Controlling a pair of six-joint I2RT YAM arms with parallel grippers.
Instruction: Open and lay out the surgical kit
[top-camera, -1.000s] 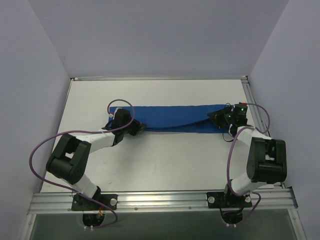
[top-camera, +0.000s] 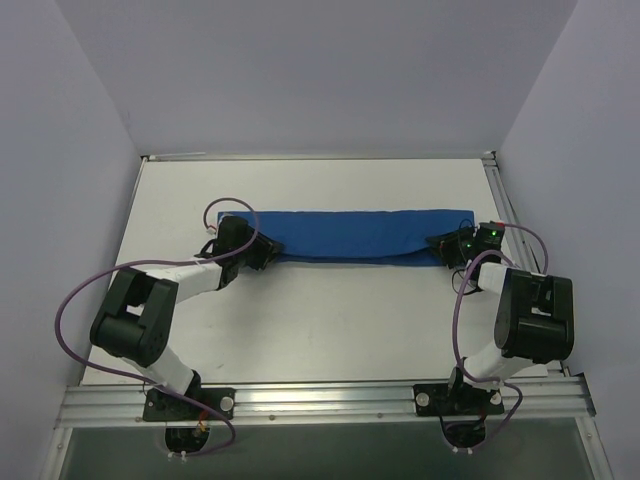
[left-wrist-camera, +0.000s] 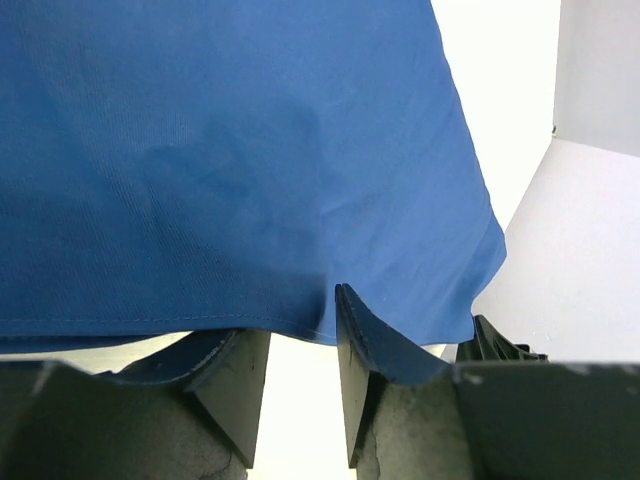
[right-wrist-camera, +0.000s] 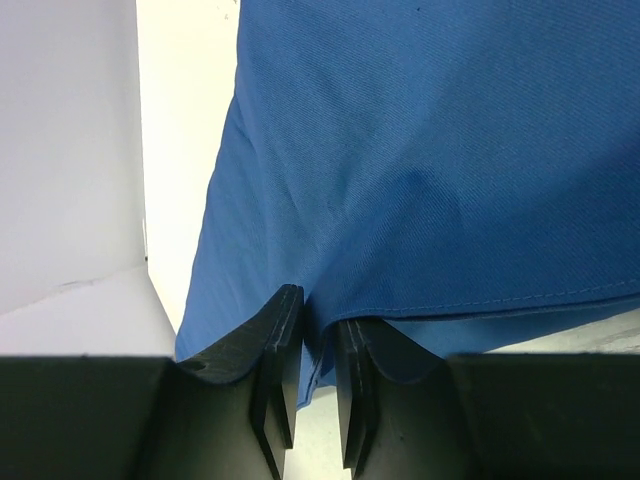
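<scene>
A wide blue cloth (top-camera: 345, 233) lies stretched across the back half of the table, its front edge lifted above a layer of the same blue behind it. My left gripper (top-camera: 271, 251) stands at the left part of that front edge. In the left wrist view its fingers (left-wrist-camera: 376, 338) are spread, and the hem passes between them. At the right end, my right gripper (top-camera: 436, 243) straddles a cloth fold (right-wrist-camera: 318, 345). Its fingers (right-wrist-camera: 345, 385) are narrowly parted around that fold. Anything beneath the cloth is hidden.
The white table (top-camera: 320, 320) is bare in front of the cloth and behind it. Grey walls (top-camera: 575, 200) enclose the sides and back. Purple cables (top-camera: 75, 290) loop along both arms.
My left gripper has shifted slightly left along the hem. The right one has slid right and a little towards the front.
</scene>
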